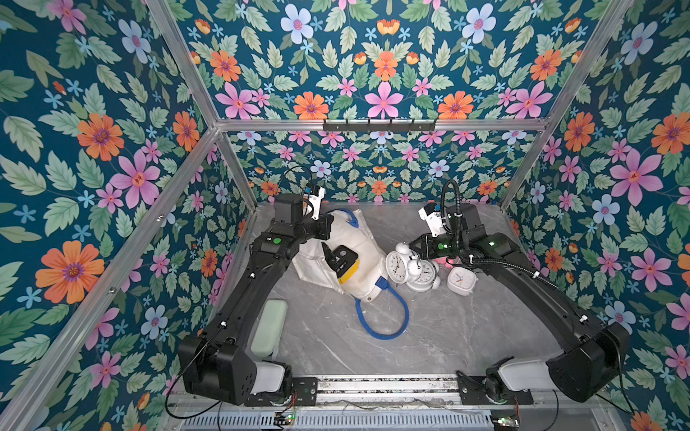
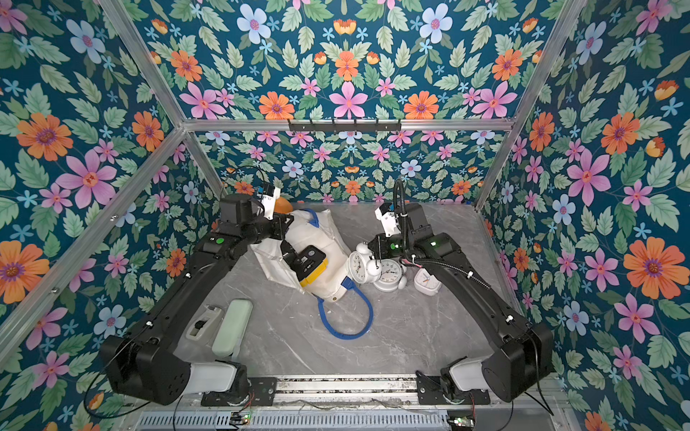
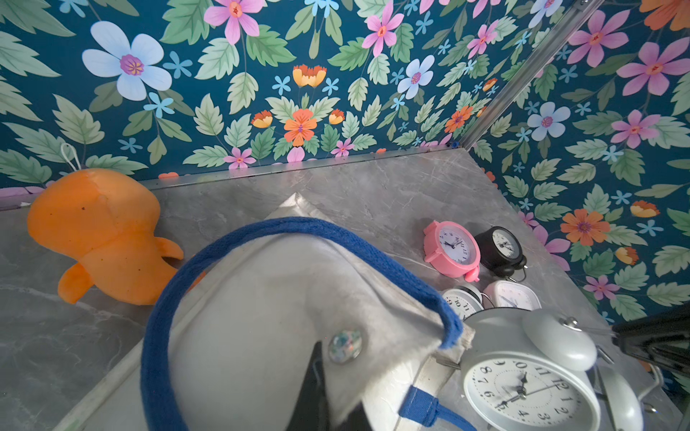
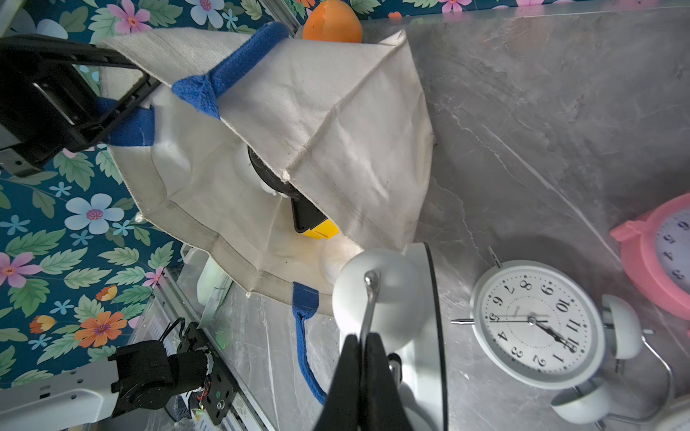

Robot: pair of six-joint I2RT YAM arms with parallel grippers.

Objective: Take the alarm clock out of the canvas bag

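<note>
The white twin-bell alarm clock (image 1: pixel 397 266) hangs tilted beside the canvas bag, outside it, near the bag's lower right corner. My right gripper is shut on the clock's thin wire handle, above its white bell (image 4: pixel 381 294). The cream canvas bag (image 3: pixel 266 323) with blue handles lies on its side, its mouth partly open to the left. Bag fabric runs between the fingers of my left gripper, which is shut on the bag's edge. Inside the bag a black and yellow tool (image 1: pixel 346 263) shows.
Another white clock (image 4: pixel 539 323) lies face up close by. A pink clock (image 3: pixel 451 248), a black clock (image 3: pixel 501 249) and a square pink clock (image 1: pixel 461 280) sit farther right. An orange plush (image 3: pixel 107 230) is behind the bag. A green case (image 1: pixel 269 327) lies front left; the front middle is clear.
</note>
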